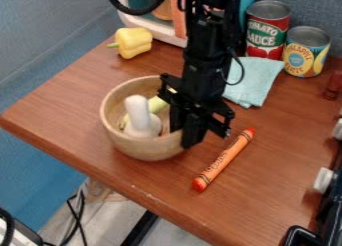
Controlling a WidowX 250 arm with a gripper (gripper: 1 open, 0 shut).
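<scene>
My black gripper [195, 123] hangs at the right rim of a wooden bowl [123, 140], its fingers pointing down beside the bowl; whether it is open or shut is hard to see. In the bowl stand a white pestle-like object [139, 118] and a pale yellow-green piece [156, 106] behind it, partly hidden. An orange crayon [226, 158] lies on the wooden table [80, 110] to the right of the gripper.
A yellow toy [130, 42] sits at the back left. A light blue cloth [249, 85], two cans [267, 35] and a small red jar [334, 85] are behind on the right. Black equipment lines the right edge. The left table is otherwise clear.
</scene>
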